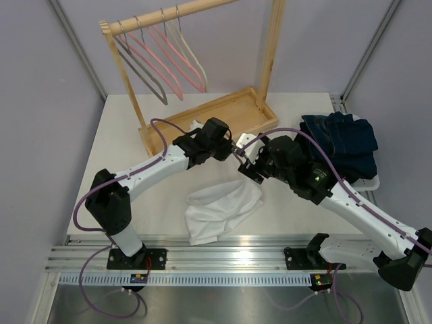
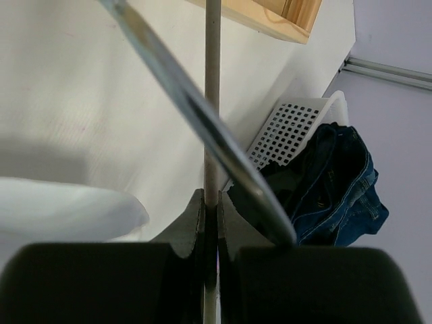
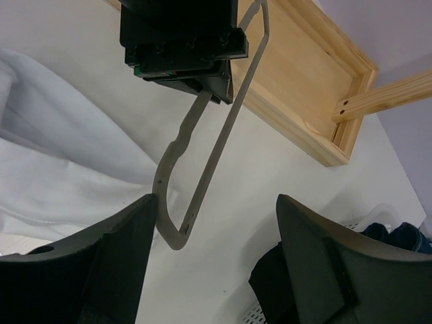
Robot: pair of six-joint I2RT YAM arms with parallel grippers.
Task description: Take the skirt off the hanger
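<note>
A grey hanger (image 3: 175,236) is gripped near one side by my left gripper, which is shut on its bar. No cloth hangs on it in these views. In the right wrist view its rounded end reaches between the fingers of my right gripper. That gripper stands open, and its left finger (image 3: 128,233) overlaps the hanger's edge; contact cannot be made out. A white cloth, likely the skirt (image 1: 223,209), lies spread on the table below both grippers.
At the back stands a wooden rack (image 1: 189,8) with several hangers on its bar and a wooden tray base (image 1: 202,111). A white basket (image 2: 287,125) with dark denim clothes (image 1: 337,145) sits at the right. The front left of the table is bare.
</note>
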